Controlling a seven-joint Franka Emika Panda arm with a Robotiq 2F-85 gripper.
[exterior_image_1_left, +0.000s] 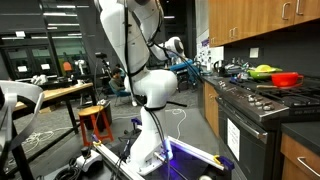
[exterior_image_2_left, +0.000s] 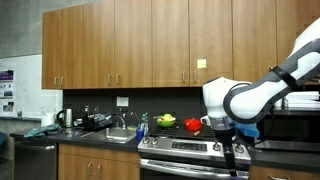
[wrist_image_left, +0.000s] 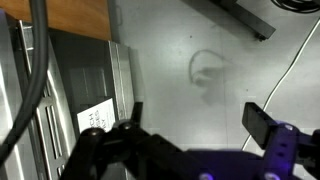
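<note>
In the wrist view my gripper is open, its two dark fingers far apart with nothing between them. Bare grey floor shows below the gap. From the second exterior view, the white arm reaches in from the right and bends downward in front of the stove; the fingertips are too small to make out there. A red pot rests on the stovetop, well away from the fingers. Behind it along the counter stands a bowl with green and yellow things.
The steel and black oven front with a white paper label lines the left of the wrist view. A white cable crosses the floor at right. An orange stool and a wooden table stand across the aisle. A sink faucet rises from the counter.
</note>
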